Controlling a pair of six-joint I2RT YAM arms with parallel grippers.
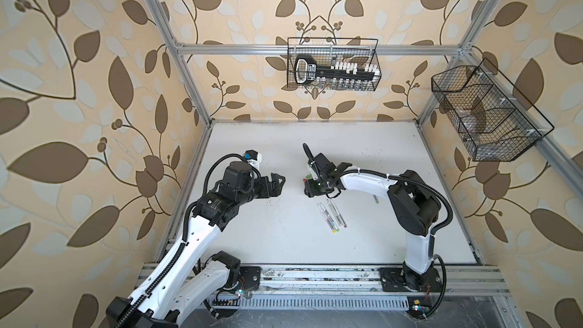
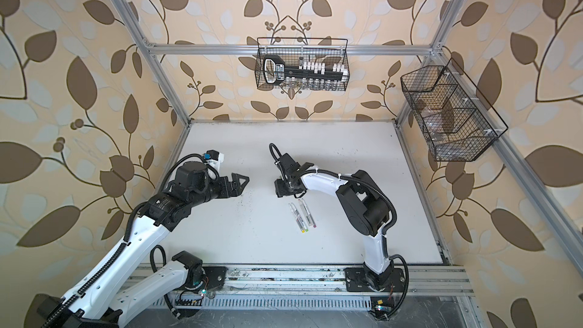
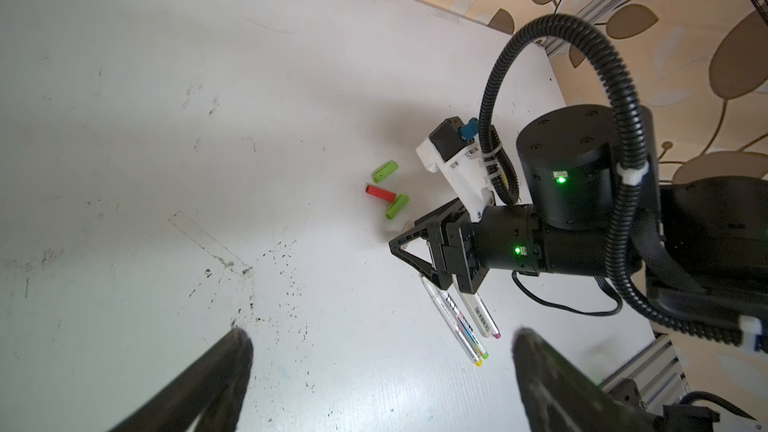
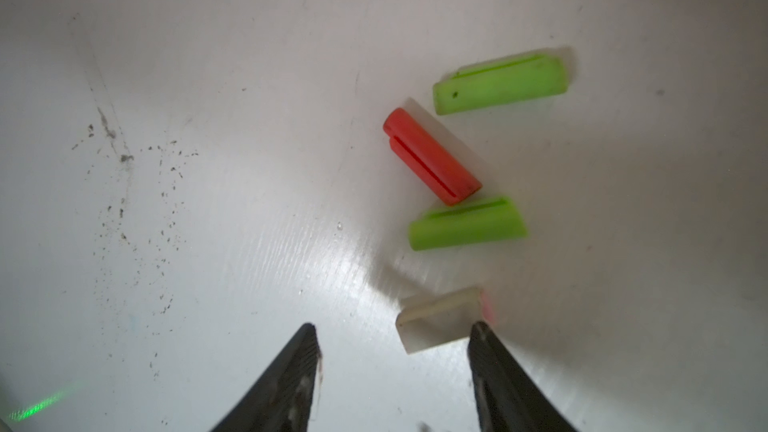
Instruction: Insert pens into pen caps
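Near the middle of the table lie two green caps (image 4: 502,82) and a red cap (image 4: 432,156), close together in the right wrist view. A whitish cap-like piece (image 4: 441,321) with a pink end is nearer my right gripper, by its right finger. That gripper's fingers stand apart; contact with the piece cannot be told. Several clear pens (image 1: 328,218) with coloured ends lie side by side on the table, in front of the right gripper in the top left view. My left gripper is open and empty, off to the left above bare table.
Another small green-tipped item (image 1: 376,199) lies beside the right arm. Wire baskets (image 1: 332,76) hang at the back and on the right wall, above the table. Bare tabletop (image 1: 273,145) extends behind and between the arms.
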